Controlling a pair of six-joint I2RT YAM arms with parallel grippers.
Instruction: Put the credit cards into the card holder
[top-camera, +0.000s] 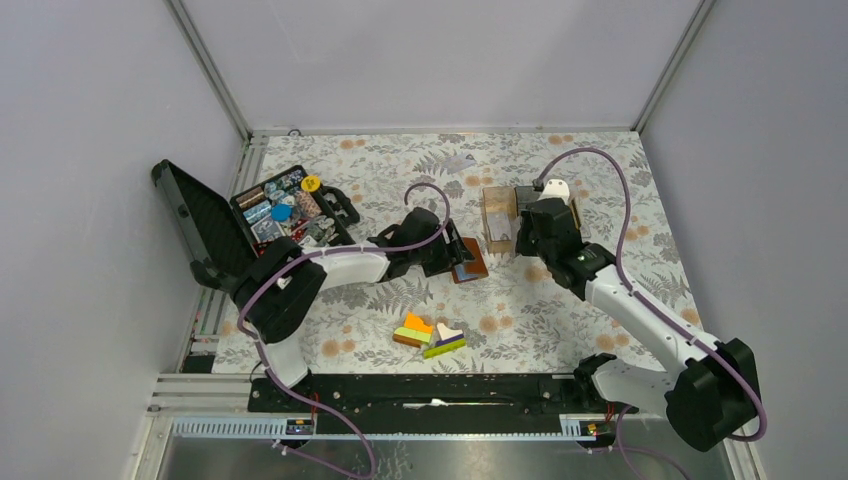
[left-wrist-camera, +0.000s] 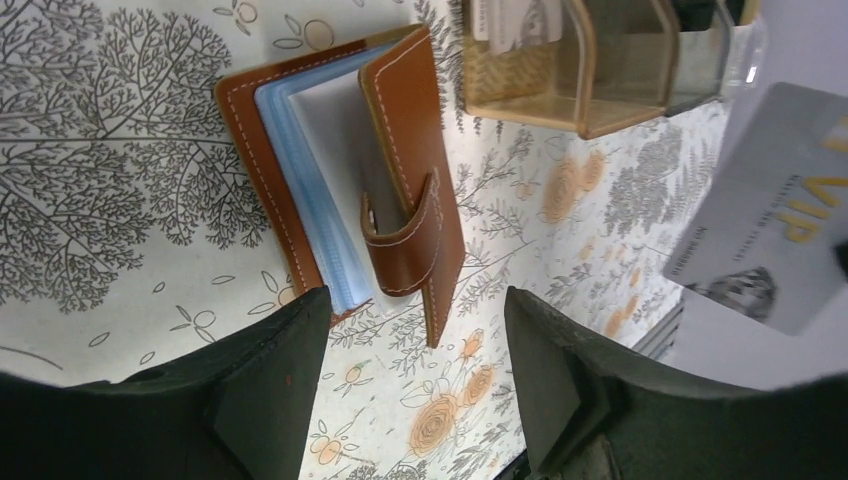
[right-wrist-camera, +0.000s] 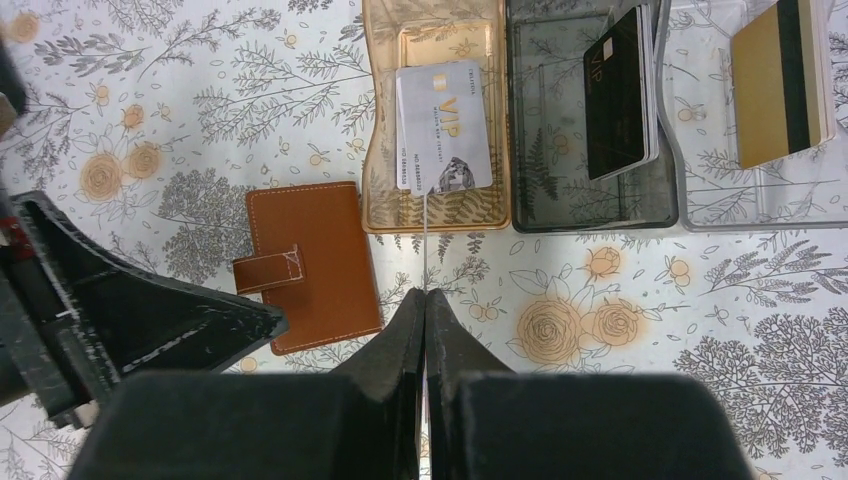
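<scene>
The brown leather card holder (left-wrist-camera: 410, 160) lies open on the table, with blue and clear sleeves inside, just beyond my open left gripper. My right gripper is shut on a silver VIP card, seen edge-on as a thin strip in the right wrist view and face-on in the left one. It is beside the holder, in front of the organiser, whose amber compartment (right-wrist-camera: 370, 140) holds silver cards (right-wrist-camera: 440, 120). Black cards (right-wrist-camera: 615, 95) stand in the dark compartment and gold cards (right-wrist-camera: 760, 85) in the clear one.
An open black case (top-camera: 195, 225) full of small items lies at the left. Coloured blocks (top-camera: 415, 330) lie near the front edge. The table right of the holder, in front of the organiser, is clear.
</scene>
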